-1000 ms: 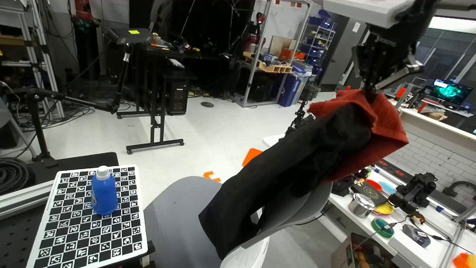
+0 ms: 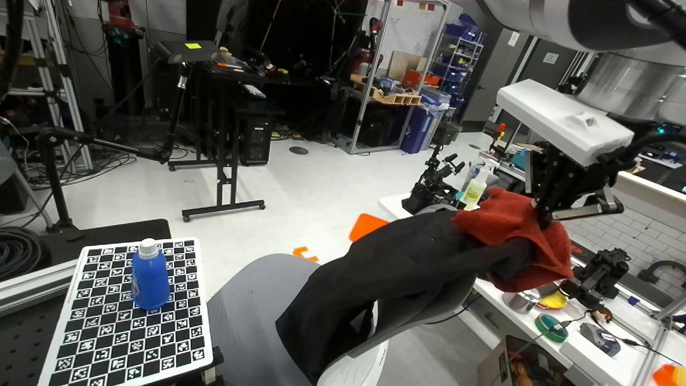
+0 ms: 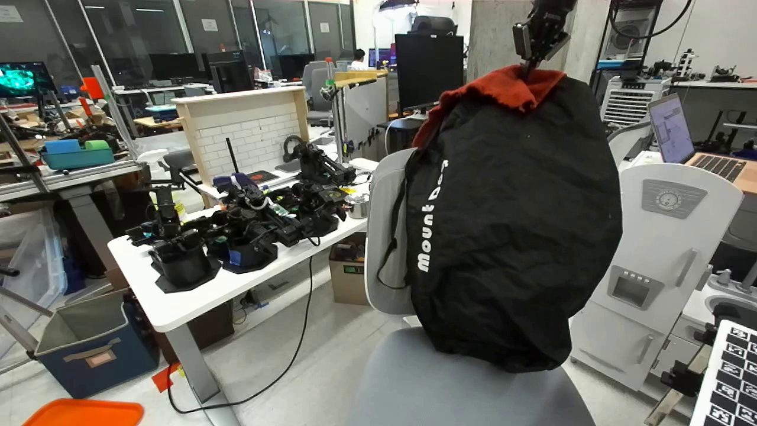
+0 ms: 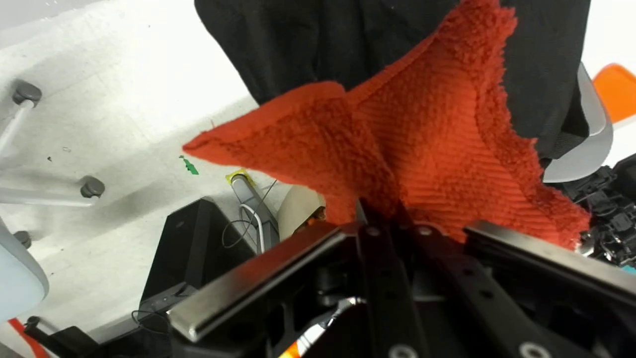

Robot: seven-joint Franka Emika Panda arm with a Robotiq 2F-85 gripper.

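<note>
My gripper is shut on a red cloth (image 4: 441, 149) with a ribbed, fuzzy surface. In exterior view 1 the gripper (image 2: 543, 215) pinches that red cloth (image 2: 508, 222) high at the right. A large black bag (image 3: 518, 213) with white lettering hangs just under the red cloth (image 3: 497, 89), against the backrest of a grey chair (image 3: 390, 227). Its lower end reaches down to the seat (image 2: 263, 302). Whether the red cloth lies loose over the bag or is joined to it, I cannot tell.
A blue bottle (image 2: 151, 276) with a white cap stands on a checkered board (image 2: 183, 347) left of the chair. Behind the backrest is a white table (image 3: 149, 298) with black robot parts (image 3: 241, 241). A white toy kitchen (image 3: 603, 319) stands beside the chair.
My gripper has moved down with the red cloth. The cloth and the black bag's upper end hang lower, and the bag's lower end has shifted slightly left and down in exterior view 1.
</note>
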